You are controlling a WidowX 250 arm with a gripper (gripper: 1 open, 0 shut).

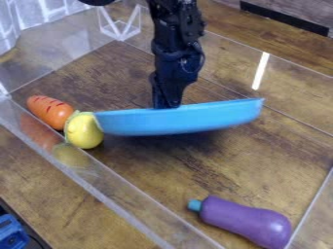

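Observation:
A blue plate (182, 121) is held up on edge, steeply tilted, at the middle of the camera view beneath the black gripper (166, 101). Its fingertips are at the plate's upper rim and partly hidden by it, so their grip cannot be made out. A yellow lemon-like toy (84, 131) is by the plate's left end, with an orange carrot (50, 110) behind it. A purple eggplant (244, 221) lies at the front right.
Clear plastic walls (104, 204) border the wooden surface (150, 185). A blue object (8, 233) sits outside at the lower left. The wood in front of the plate and at the back right is clear.

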